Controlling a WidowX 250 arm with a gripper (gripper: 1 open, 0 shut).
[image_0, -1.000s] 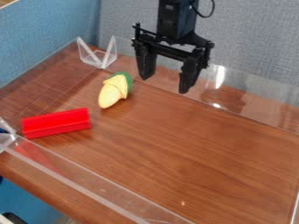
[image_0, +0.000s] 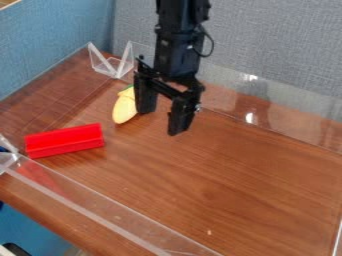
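My black gripper (image_0: 163, 108) hangs open over the upper middle of the wooden table, its fingers just right of a yellow toy corn (image_0: 126, 107), which is partly hidden behind it. A red block (image_0: 63, 140) lies at the left of the table.
A clear plastic corner piece stands at the back left. Clear barriers (image_0: 254, 80) edge the table at the back and front left. The middle and right of the wooden table (image_0: 227, 190) are clear.
My gripper has moved left and lower, turning, toward the yellow corn, which it now partly covers. The red block has not moved.
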